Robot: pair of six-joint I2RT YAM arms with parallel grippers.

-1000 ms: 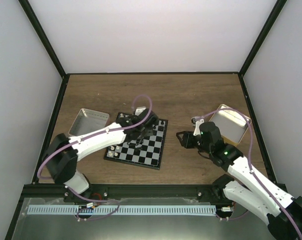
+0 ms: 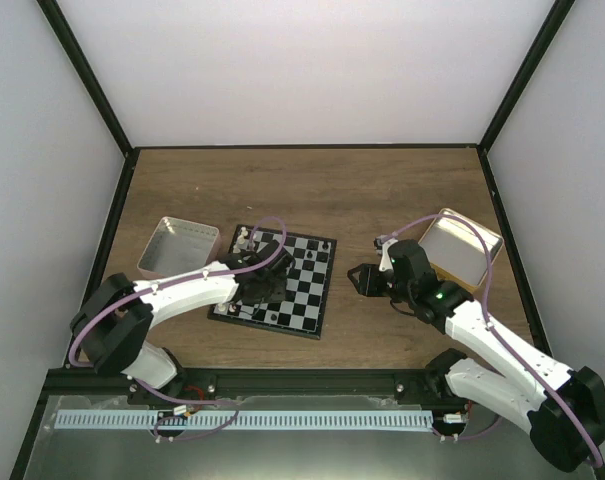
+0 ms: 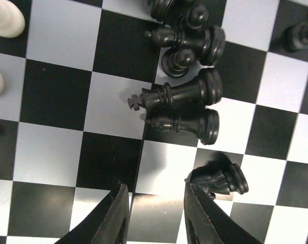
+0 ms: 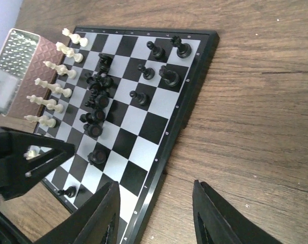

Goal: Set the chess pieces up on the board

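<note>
The chessboard [image 2: 307, 280] carries white pieces [image 4: 61, 68] along one side and black pieces, several lying in a middle cluster, some upright. In the left wrist view a black king [image 3: 184, 92], a bishop [image 3: 187, 123] and a tipped piece [image 3: 220, 179] lie beneath my left gripper, whose fingers are part open just beside that tipped piece, nothing visible between them. My right gripper is open and empty to the board's right, seen in the top view as [image 2: 367, 280].
A silver-lined pink tray [image 2: 179, 247] is left of the board, a second tray [image 2: 460, 250] at the right. The table's back [image 2: 312, 185] and the strip right of the board are clear.
My left arm has come down and toward the left front over the board since a second ago. My right arm has shifted slightly leftward.
</note>
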